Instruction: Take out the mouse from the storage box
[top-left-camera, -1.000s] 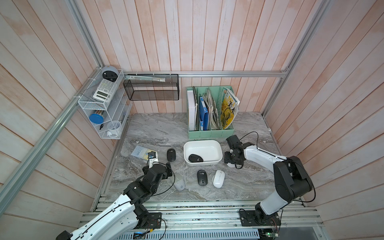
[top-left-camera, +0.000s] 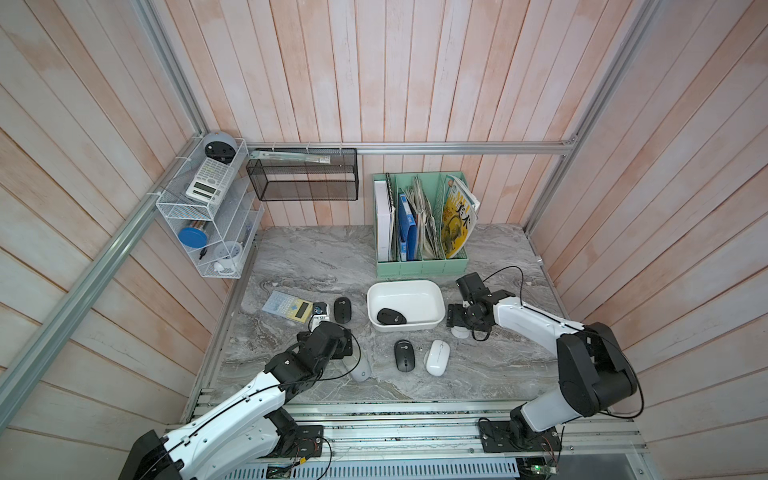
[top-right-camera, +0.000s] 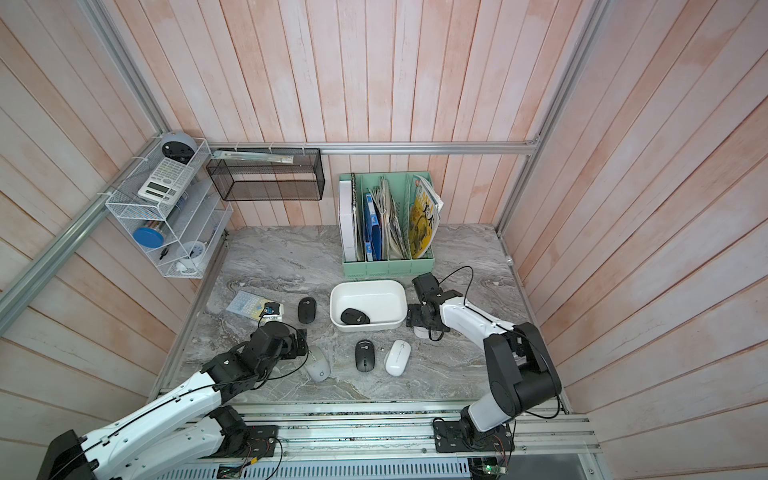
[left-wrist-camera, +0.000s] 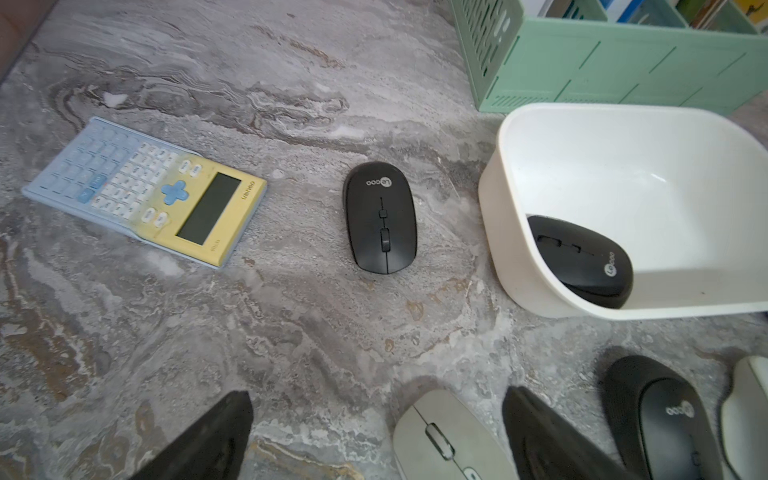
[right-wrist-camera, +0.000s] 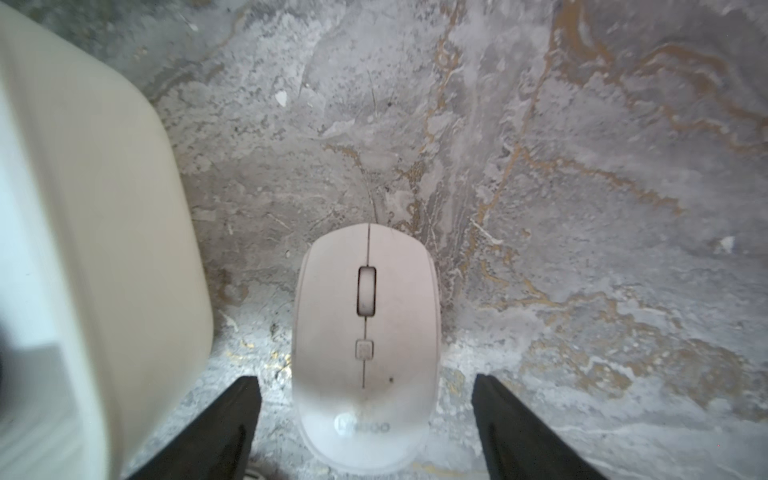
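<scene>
The storage box (top-left-camera: 436, 297) is a white tub at mid-table, with one black mouse (top-left-camera: 390, 317) lying in its left part. Right of the box, a white mouse (right-wrist-camera: 366, 344) lies flat on the table. My right gripper is above it, fingers apart, a finger to each side with gaps showing. Its view catches only the box's right wall (right-wrist-camera: 120, 200). The left gripper is open above the table, left of the box and clear of it. A grey mouse (left-wrist-camera: 448, 444) shows between and beyond its fingers.
A black mouse (left-wrist-camera: 381, 217) and a calculator (left-wrist-camera: 152, 188) lie left of the box. In front of it are another black mouse (top-left-camera: 405, 355) and a white one (top-left-camera: 437, 357). A green file holder (top-left-camera: 422, 269) stands close behind.
The left arm has shifted a little rightward. My right arm has moved slightly up, while the white mouse under it stays on the table.
</scene>
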